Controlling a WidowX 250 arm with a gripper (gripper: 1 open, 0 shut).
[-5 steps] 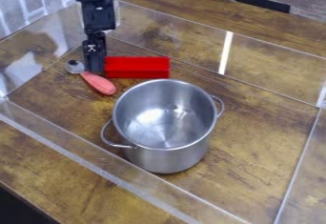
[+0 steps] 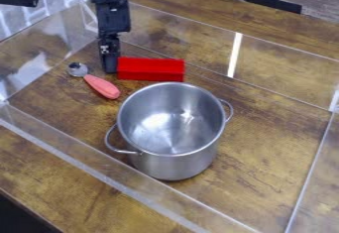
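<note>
My black gripper (image 2: 110,60) reaches down from the top left, its tip low at the left end of a red rectangular block (image 2: 151,69). It looks shut, with nothing visible between its fingers. Left of it lies a spoon with a silver head and pink-red handle (image 2: 101,85). A large steel pot (image 2: 169,133) with two side handles stands in front of the block.
A clear plastic barrier runs around the wooden work surface (image 2: 265,128). The right side and back of the surface are clear.
My gripper has moved a little to the right, and the red block has shifted right along with it. The spoon and pot look unmoved.
</note>
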